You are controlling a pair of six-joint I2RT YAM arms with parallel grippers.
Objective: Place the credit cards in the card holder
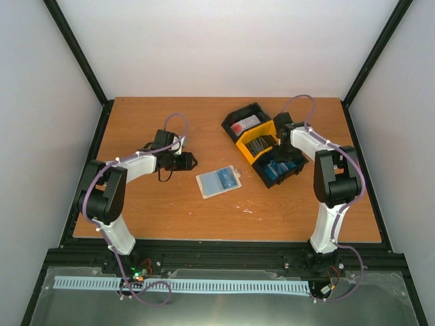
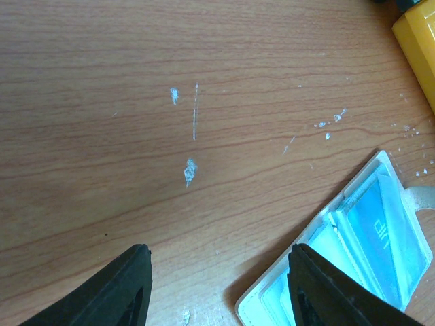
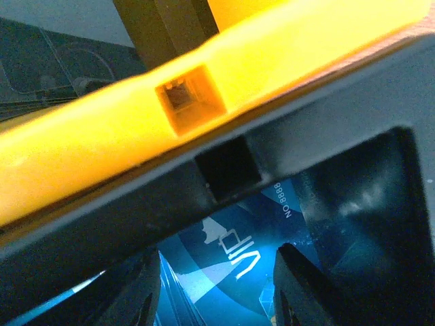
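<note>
The pale card holder (image 1: 209, 183) lies flat on the table's middle; its blue part with white print shows in the left wrist view. Several blue credit cards (image 1: 277, 169) sit in the front black bin (image 1: 271, 183). Over that bin, my right gripper is part open, its fingers reaching down behind the near wall. A blue card (image 3: 231, 255) with white print shows between and beyond them, not visibly gripped; more card edges stand at the left finger. Left of the holder my left gripper hangs above the wood, open and empty, one finger overlapping the holder (image 2: 380, 234) in view.
A yellow bin (image 1: 247, 153) with dark cards adjoins the front bin, and another black bin (image 1: 232, 121) with whitish and red contents stands behind. Bin walls rise close to the right fingers. The table's left and front are clear.
</note>
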